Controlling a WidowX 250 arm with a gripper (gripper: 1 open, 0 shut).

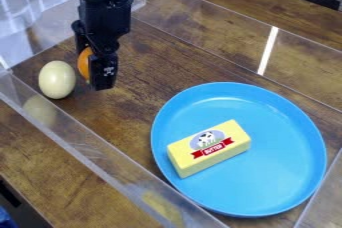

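My black gripper (99, 60) hangs at the upper left, its fingers around an orange round object (84, 64) that is mostly hidden behind them. Whether the fingers grip it or only surround it is hard to tell. A pale egg-shaped object (58, 79) rests on the wooden surface just left of and below the gripper. At the right lies a blue plate (267, 194) with a yellow butter box (214, 156) on it.
Clear plastic walls (94, 162) border the left and front of the work area. The wooden table (160, 72) is bare between the gripper and the plate and toward the back.
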